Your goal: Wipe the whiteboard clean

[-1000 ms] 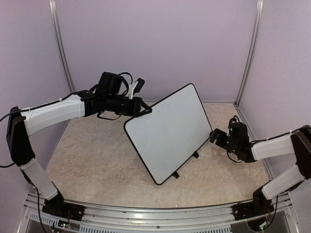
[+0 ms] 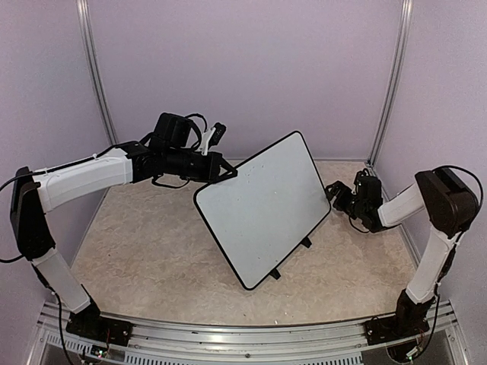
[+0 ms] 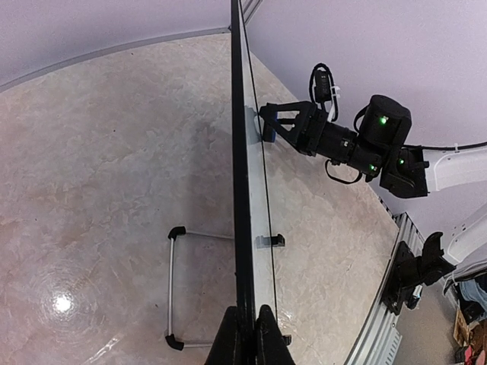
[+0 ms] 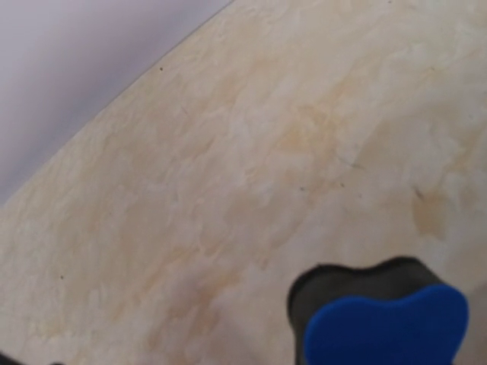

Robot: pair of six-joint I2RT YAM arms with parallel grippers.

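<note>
The tilted whiteboard [image 2: 262,209] has a plain white face with a black rim in the top view. My left gripper [image 2: 230,171] is shut on its upper left edge; in the left wrist view, the fingers [image 3: 229,334] pinch the board's rim. Beside the board's right edge is my right gripper [image 2: 332,194], its fingers spread. A blue-topped eraser with a dark grey body [image 4: 384,331] lies at the bottom of the right wrist view. The left wrist view shows the eraser [image 3: 271,124] at the right gripper's fingertips, close to the board. Firm contact between them cannot be judged.
Dark feet [image 2: 306,242] show below the board's lower edge, and a metal support frame [image 3: 172,285] stands behind it. Open tabletop [image 2: 152,251] lies to the left and front. Pale walls [image 2: 441,99] enclose the sides and back.
The right gripper has moved toward the back along the board's right side. Left arm and board have stayed still.
</note>
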